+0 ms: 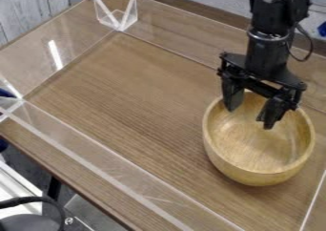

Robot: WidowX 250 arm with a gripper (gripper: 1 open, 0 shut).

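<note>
My black gripper (258, 103) hangs over the back part of a large tan, wooden-looking bowl (254, 154) at the right of the table. Its fingers are open and reach down to about the level of the bowl's rim; I see nothing held between them. The bowl's inside looks empty where visible; its back part is partly hidden by the gripper.
The wooden table (114, 77) is mostly clear to the left and front. A clear angular object (117, 13) stands at the back left. Dark items and cables lie beyond the table's left and bottom-left edges.
</note>
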